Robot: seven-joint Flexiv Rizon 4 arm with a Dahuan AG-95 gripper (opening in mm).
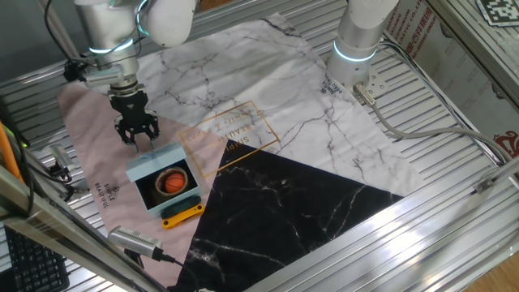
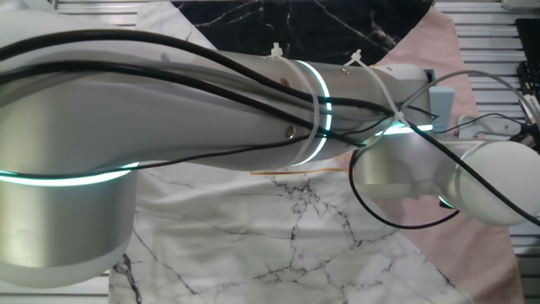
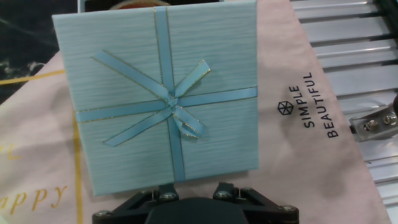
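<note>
In exterior view 1, my gripper [image 1: 144,146] points down at the back edge of a light blue gift box [image 1: 197,196]. Its two fingers stand apart, and I see nothing held between them. The box's lid [image 1: 154,161] lies at the back side, leaving the front part of the box uncovered. Inside sit a brown ring [image 1: 160,180] and an orange ball [image 1: 173,182] within it. The wrist view shows the lid [image 3: 217,137] from above with its ribbon bow [image 3: 172,101]. There the fingertips lie close to the lid's near edge; whether they touch it, I cannot tell.
A yellow-and-black tool [image 1: 182,216] lies against the box's front side. A silver device [image 1: 135,241] with a cable stands nearer the front. The black marble cloth [image 1: 276,219] and white marble cloth area [image 1: 300,105] are clear. Exterior view 2 is mostly blocked by the arm [image 2: 211,110].
</note>
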